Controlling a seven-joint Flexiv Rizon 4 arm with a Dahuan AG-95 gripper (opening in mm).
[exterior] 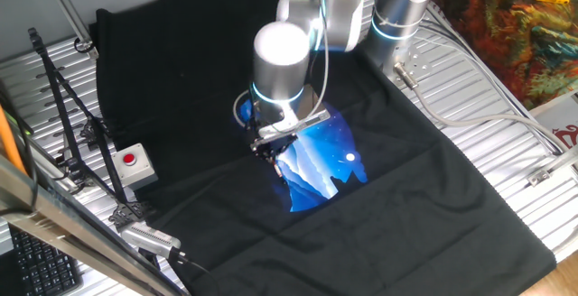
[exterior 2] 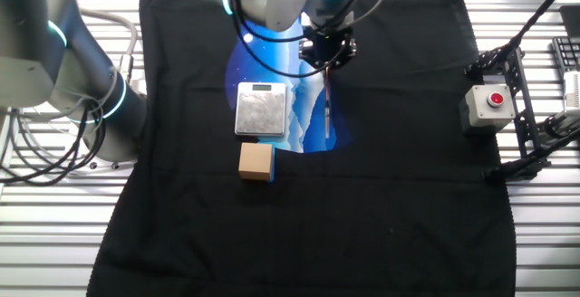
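My gripper (exterior 2: pixel 327 62) points down over the right part of a blue picture mat (exterior 2: pixel 306 129). A thin, reddish and pale, stick-like thing (exterior 2: pixel 327 107) runs from the fingertips toward the mat's front edge in exterior view 2; it is held. Left of it sits a silver scale (exterior 2: pixel 261 111) with a small display. A small tan box (exterior 2: pixel 256 161) stands in front of the scale. In exterior view 1 the gripper (exterior: pixel 275 147) is dark and small, its fingers not clear, and the arm hides the scale and box.
Black cloth (exterior 2: pixel 390 215) covers the table, with wide clear areas in front and to the right. A box with a red button (exterior 2: pixel 495 100) and a black frame (exterior 2: pixel 521 107) stand at the right side. Cables loop close around the wrist.
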